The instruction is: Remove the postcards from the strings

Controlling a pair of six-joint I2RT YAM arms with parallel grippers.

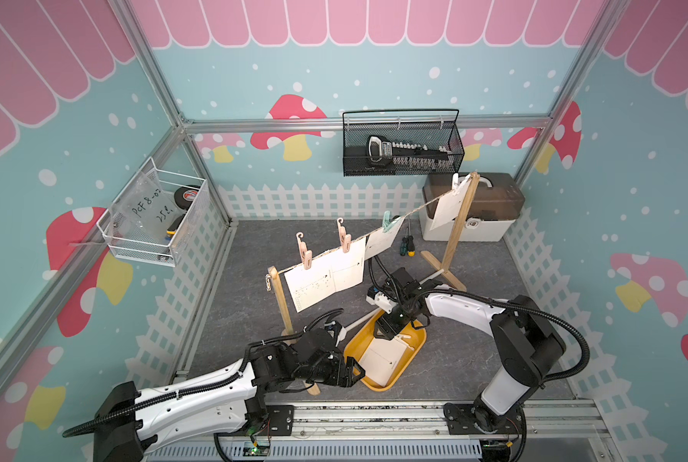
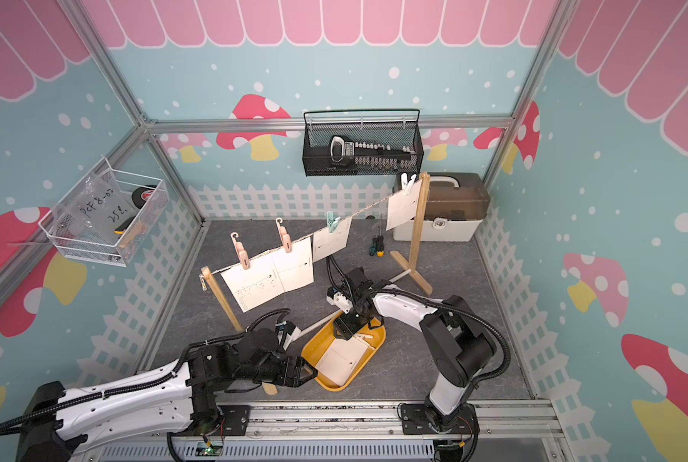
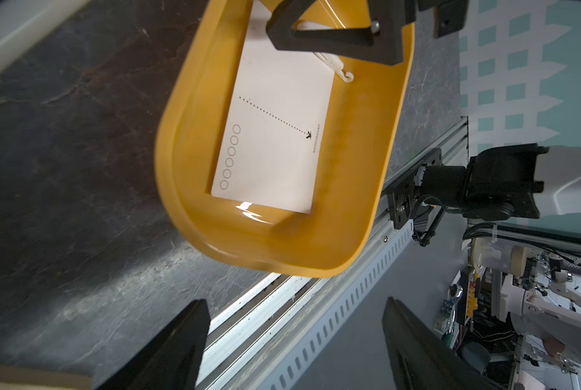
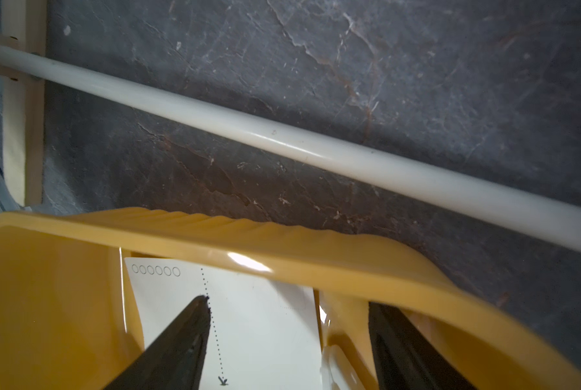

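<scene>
Two joined-looking postcards [image 1: 313, 286] hang from the string at the left under pink clothespins [image 1: 304, 251]. Farther along, another postcard [image 1: 382, 239] hangs by a green clothespin [image 1: 391, 221], and one more postcard [image 1: 450, 205] hangs near the right post under a white clip [image 2: 408, 184]. A white postcard [image 3: 271, 139] lies in the yellow tray [image 3: 180, 175], with a white clothespin [image 3: 334, 65] beside it. Over the tray my right gripper stands open, nothing held. My left gripper is open and empty by the tray's front left side.
Wooden posts [image 2: 418, 223] hold the string, and a white rod [image 4: 290, 143] runs along the table behind the tray. A toolbox [image 1: 475, 204], screwdrivers [image 1: 411, 246] and a wall basket [image 1: 401, 161] are at the back. Floor right of the tray is clear.
</scene>
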